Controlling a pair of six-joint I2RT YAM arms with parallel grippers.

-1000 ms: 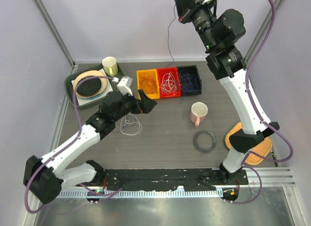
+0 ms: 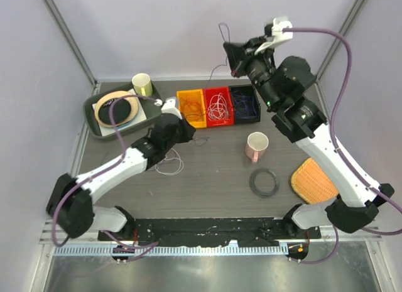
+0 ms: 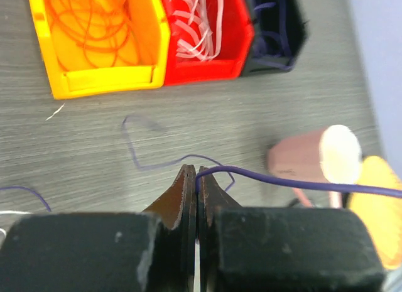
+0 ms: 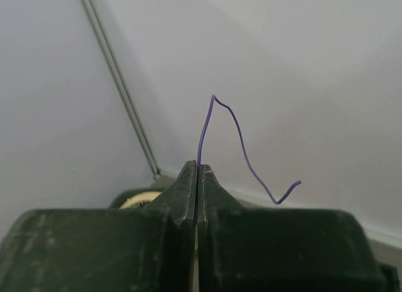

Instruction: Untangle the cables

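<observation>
A thin purple cable (image 3: 270, 178) passes between the fingertips of my left gripper, which is shut on it low over the table's middle. Another stretch of purple cable (image 3: 154, 165) lies beyond those fingertips. High at the back right, my right gripper (image 2: 228, 52) is shut on purple cable (image 4: 241, 138), whose end rises and bends down past the tips. From there a strand (image 2: 215, 70) hangs towards the bins. A loosely coiled white cable (image 2: 169, 166) lies on the table beside the left arm. Whether the purple strands join is hidden.
Yellow (image 2: 181, 97), red (image 2: 220, 123) and black (image 2: 247, 118) bins hold orange, white and purple cables. A pink mug (image 2: 256, 145), grey ring (image 2: 265, 193) and orange woven mat (image 2: 312, 181) stand right. A dark tray (image 2: 90, 119) sits back left.
My left gripper has gone from open to shut and shifted slightly. The right gripper has come down in the top view, and the strand below it now hangs slacker and bent.
</observation>
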